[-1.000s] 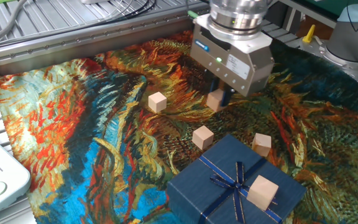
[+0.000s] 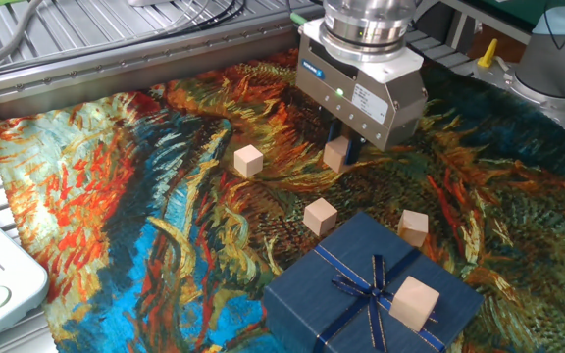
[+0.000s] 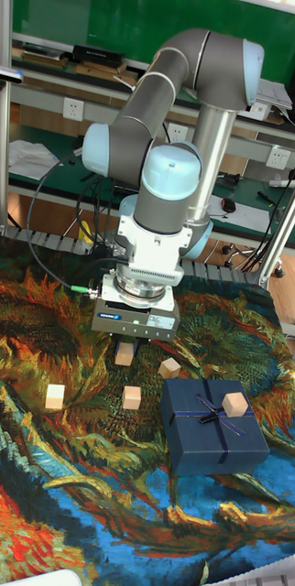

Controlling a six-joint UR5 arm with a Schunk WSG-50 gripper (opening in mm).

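My gripper (image 2: 343,153) points down over the far middle of the cloth, its dark fingers on either side of a wooden cube (image 2: 335,154). It is shut on that cube, which is partly covered by a finger in exterior view 2. Whether the cube touches the cloth is hard to tell. A second wooden cube (image 2: 248,161) rests on the cloth to the left, a third (image 2: 320,217) lies nearer the camera, and another cube (image 2: 414,227) sits just behind the box. On the lid of the blue ribboned box (image 2: 312,279) stands one more cube (image 2: 415,303).
A brightly painted cloth (image 2: 96,216) covers the table, with wide bare stretches on its left side. The metal rail (image 2: 135,78) runs along the back edge. A white device (image 2: 3,279) stands at the left border.
Gripper and cube shifted a little to the left together. The other cubes and the box have stayed in place.
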